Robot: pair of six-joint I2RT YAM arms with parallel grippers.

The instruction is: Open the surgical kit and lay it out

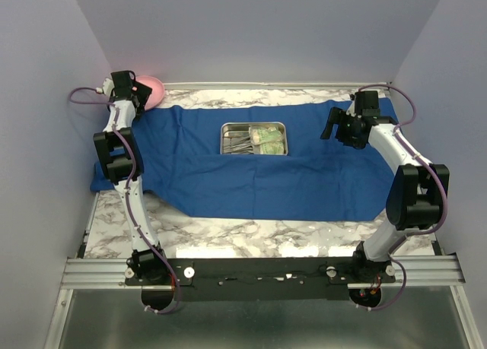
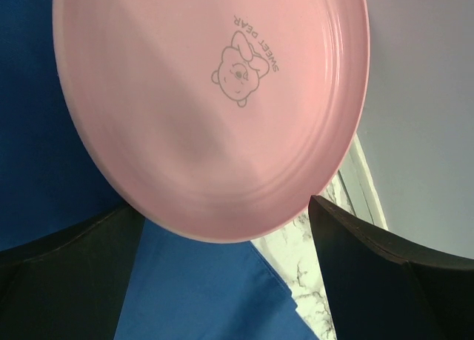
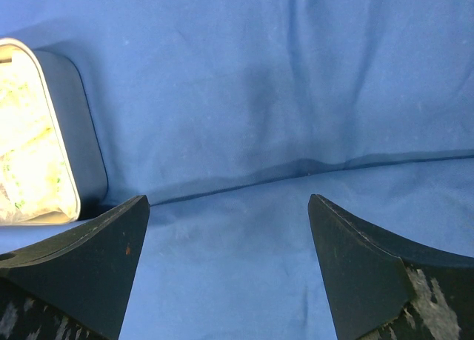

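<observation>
An open metal kit tray (image 1: 235,146) sits mid-cloth, holding instruments and a pale wrapped pack (image 1: 268,141); part of it shows at left in the right wrist view (image 3: 78,132). A pink plate (image 2: 207,147) with a bear print lies at the back-left corner. My left gripper is open directly over the plate, its fingertips at the near rim; whether they touch is unclear. My right gripper stands open above bare cloth, right of the tray.
A blue cloth (image 1: 266,185) covers most of the marble table (image 1: 289,235), with walls at back and both sides. The cloth either side of the tray is clear.
</observation>
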